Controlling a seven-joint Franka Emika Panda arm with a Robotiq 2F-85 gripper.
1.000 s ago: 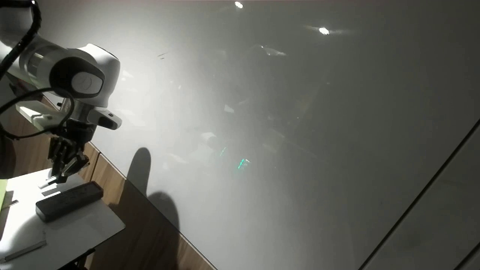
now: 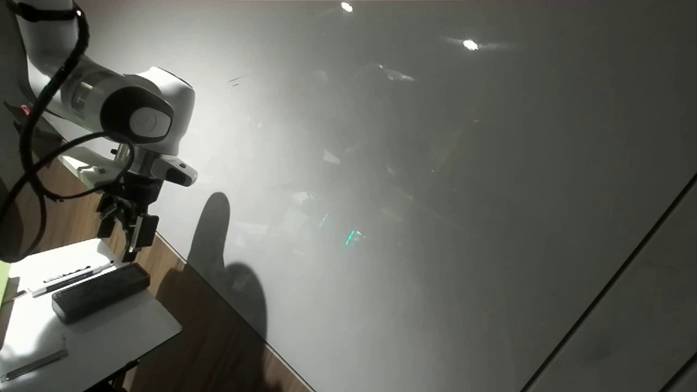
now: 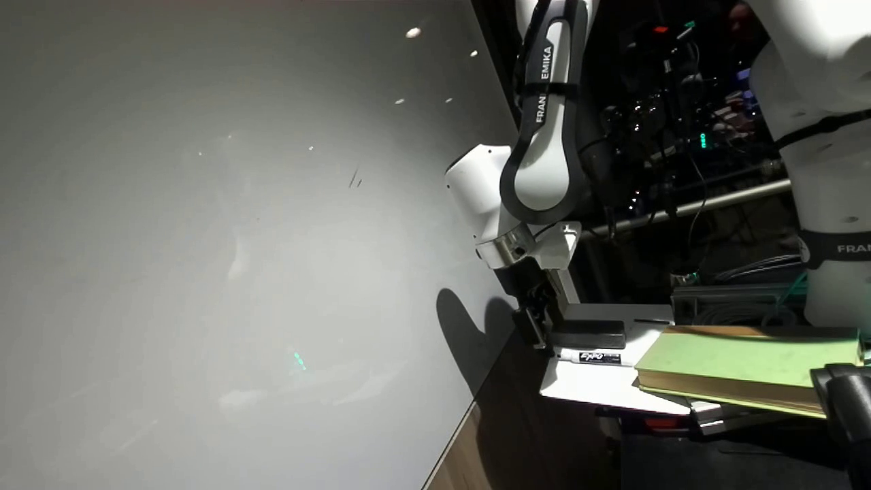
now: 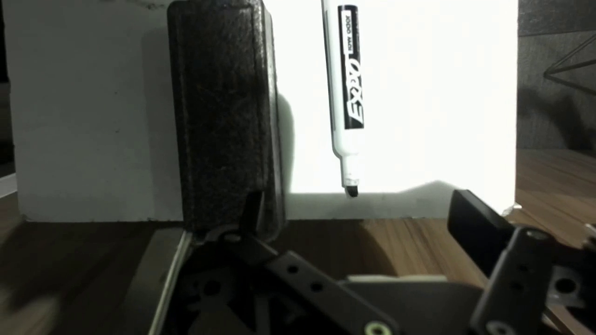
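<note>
A white Expo marker [image 4: 346,83] with a black label and bare dark tip lies on the white shelf [image 4: 447,111]. Beside it is a dark block-shaped eraser [image 4: 220,111]. My gripper stands open at the shelf's edge, with no object between its fingers; the marker's tip points toward the gap. In the wrist view, one finger [image 4: 254,215] overlaps the eraser's near end; whether they touch I cannot tell. From the first exterior view, the gripper [image 2: 122,236] appears just beyond the marker [image 2: 72,277] and eraser [image 2: 101,292].
A large whiteboard [image 2: 425,196] rises next to the shelf, bearing a couple of short dark strokes [image 2: 235,81]. A thick green book [image 3: 751,359] occupies the shelf's other side. The lower part of my own white arm [image 3: 841,180] stands at the right of the second exterior view.
One second ago my gripper was further left and lower, with a white marker end showing at its fingers. It has since moved right and up, and the marker now lies on the shelf.
</note>
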